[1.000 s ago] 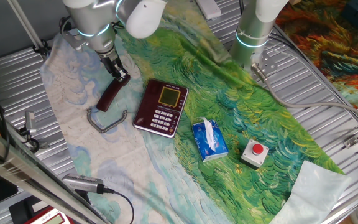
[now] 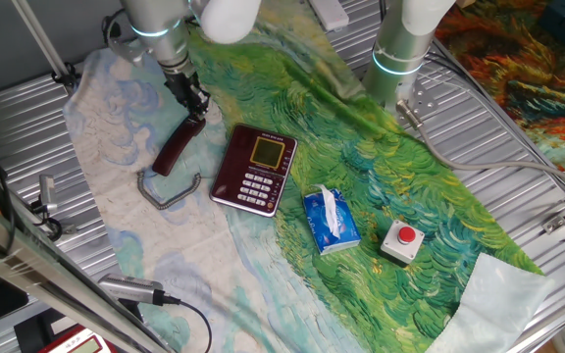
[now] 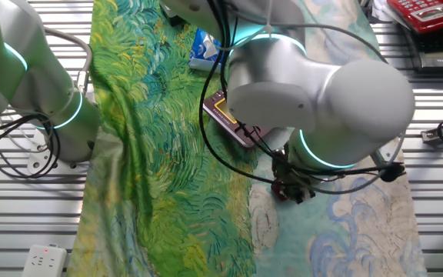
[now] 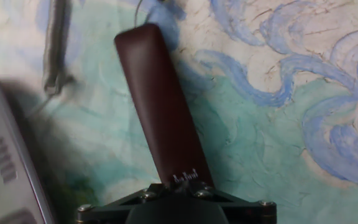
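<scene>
A dark red telephone handset [image 2: 174, 149] lies on the painted cloth, left of its desk phone base [image 2: 253, 169] with screen and keypad. My gripper [image 2: 197, 110] is at the handset's upper end. In the wrist view the handset [image 4: 160, 102] runs down to my gripper, whose dark fingers overlap its near end. Whether they are around it or just above it cannot be told, nor how far apart they stand. In exterior view 2 my arm covers most of the base, and the gripper [image 3: 292, 190] shows only partly below it.
A coiled cord [image 2: 172, 203] curls below the handset. Right of the base lie a blue tissue pack [image 2: 330, 222] and a red-button box [image 2: 401, 242]. My own arm's base [image 2: 395, 74] stands at the upper right. Cloth left of the handset is clear.
The arm's wrist has shifted and turned over the handset's upper end, so the gripper now stands steeper there. Handset, base and cord look unmoved.
</scene>
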